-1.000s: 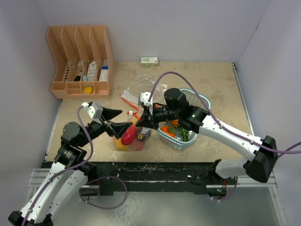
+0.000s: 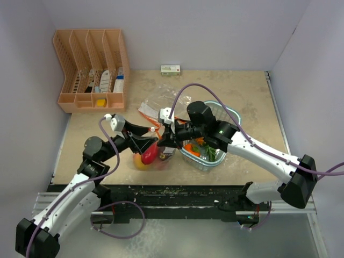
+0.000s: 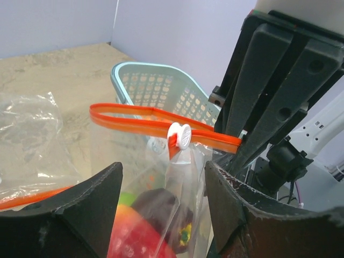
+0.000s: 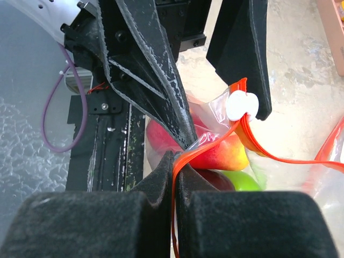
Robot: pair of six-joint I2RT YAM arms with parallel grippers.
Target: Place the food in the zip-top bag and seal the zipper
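The clear zip bag with an orange zip strip [image 3: 129, 125] stands at the front middle of the table. Inside it are a red food piece [image 2: 150, 153], a yellow one [image 2: 141, 163] and a dark one [image 3: 154, 206]. A white slider [image 3: 184, 136] sits on the strip at its left end. My right gripper is shut on that end of the strip. From the left, my left gripper [image 2: 154, 134] reaches in, its fingers apart. In the right wrist view the slider [image 4: 236, 105] appears between those fingers, and I cannot tell whether they touch it.
Right of the bag stands a clear basket [image 2: 200, 163] with orange and green food. Another clear bag [image 3: 33, 142] lies flat behind. A peach-coloured rack [image 2: 67, 102] fills the back left, and a small box [image 2: 170, 70] lies by the wall. The right side of the table is otherwise clear.
My left gripper has moved right, down and slightly toward the back, from beside the bag to its slider, and its fingers have come closer together. The right arm has stayed still.
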